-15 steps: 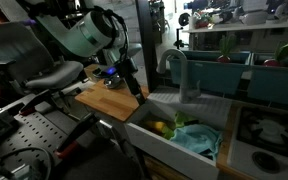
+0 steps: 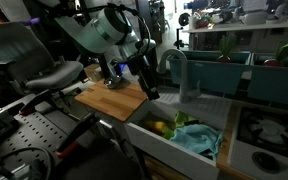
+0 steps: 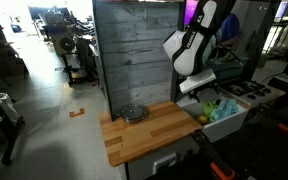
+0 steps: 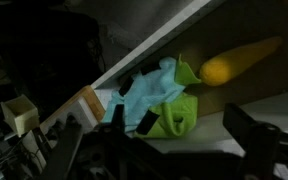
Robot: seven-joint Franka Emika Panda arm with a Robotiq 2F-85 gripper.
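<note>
My gripper point(image 2: 152, 93) hangs open above the left end of a white open drawer point(image 2: 174, 155), nothing between its fingers. In the wrist view the gripper shows as dark, widely parted fingers over the drawer. Inside lie a light blue cloth point(image 4: 154, 90) and, touching it, a bright green cloth point(image 4: 176, 118). An orange, carrot-shaped thing point(image 4: 240, 62) rests apart from the blue cloth, close to a green tip. Exterior view 1 shows the blue cloth point(image 2: 194, 137) toward the drawer's right end. Fine detail near the fingertips is too dark to tell.
A wooden board point(image 2: 109, 100) lies on the counter left of the drawer. Behind the drawer stand a sink faucet point(image 2: 179, 65) and a bare light counter. A stove point(image 2: 269, 150) is at the right. A pan point(image 3: 131, 113) sits on the wooden counter.
In exterior view 1 my arm and gripper have shifted right, from beside the drawer's left edge to over its left end. The things in the drawer have not visibly moved.
</note>
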